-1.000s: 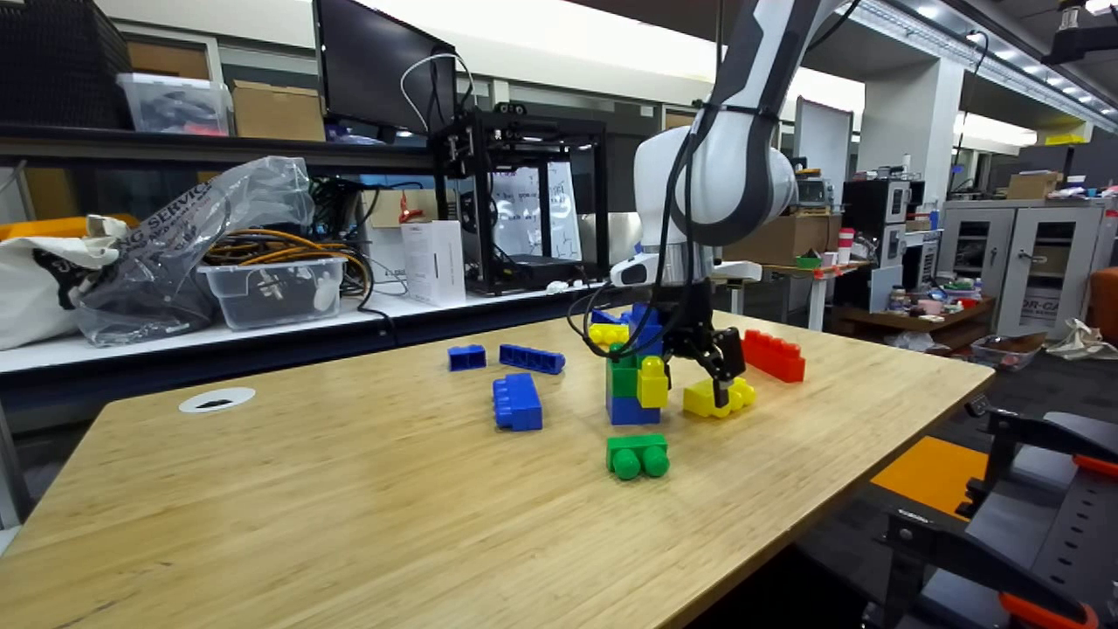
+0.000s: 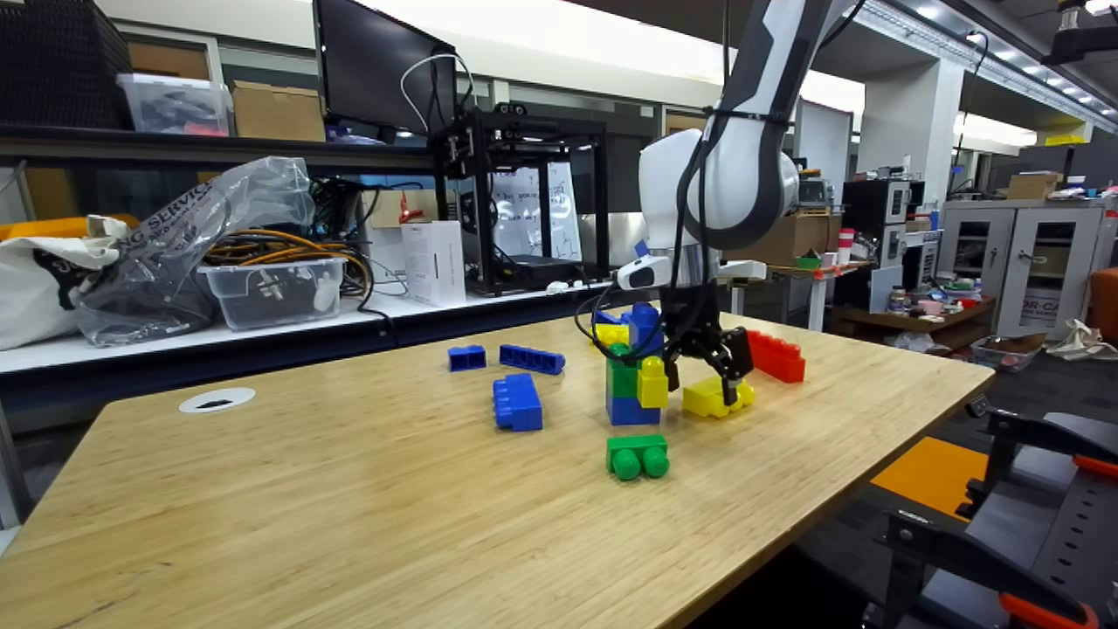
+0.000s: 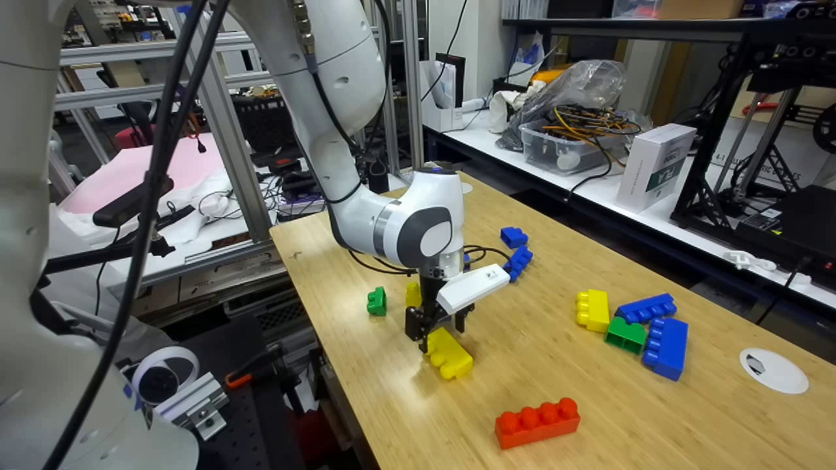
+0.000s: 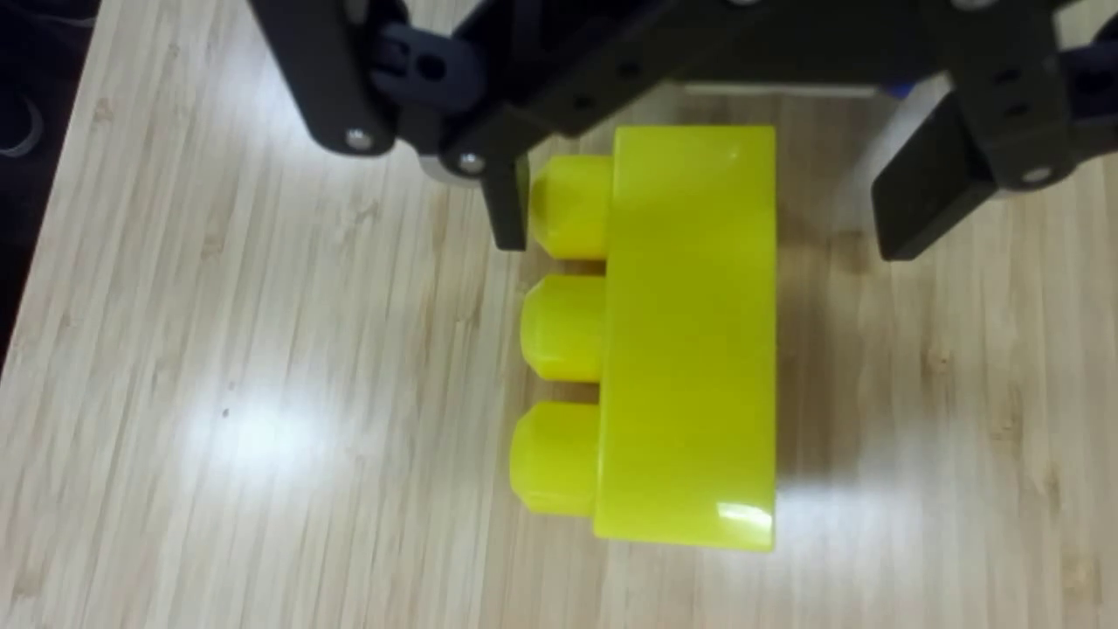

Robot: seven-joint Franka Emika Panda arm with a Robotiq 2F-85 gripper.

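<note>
In the wrist view, a yellow brick (image 4: pixel 689 346) lies on its side on the wooden table, its studs facing left. My gripper is open around the brick's upper end. The left fingertip (image 4: pixel 507 208) is close beside the topmost stud; whether they touch I cannot tell. A clear gap separates the right fingertip (image 4: pixel 928 189) from the brick's flat side. Exterior view 2 has the gripper (image 3: pixel 443 328) low over the far end of that yellow brick (image 3: pixel 450 356). From exterior view 1, the gripper (image 2: pixel 700 386) stands right at the yellow brick (image 2: pixel 715 397), behind a small stack.
The stack of green, blue and yellow bricks (image 2: pixel 623 411) stands close by the arm. A green brick (image 2: pixel 636 457) lies in front of it. Beyond the yellow brick is a red brick (image 3: pixel 538 423). Several blue bricks (image 2: pixel 518 403) are scattered about. The table's front left (image 2: pixel 314 503) is clear.
The arm and gripper have shifted slightly to the right in exterior view 1, staying at the yellow brick. The bricks look unmoved.
</note>
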